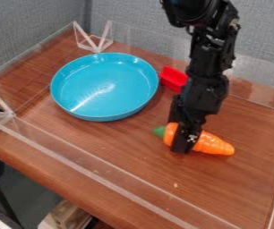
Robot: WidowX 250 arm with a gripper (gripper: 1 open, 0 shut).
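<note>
My black gripper (183,134) is lowered over an orange carrot (212,144) with a green top, which lies on the wooden table at the right of the camera view. The fingers straddle the carrot's middle; whether they are closed on it is hard to tell. A light blue plate (104,85) sits to the upper left of the carrot, apart from it.
A red object (175,79) lies behind the arm, right of the plate. Clear panels edge the wooden table (115,170), and white brackets (94,40) stand at its left and back. The front of the table is clear.
</note>
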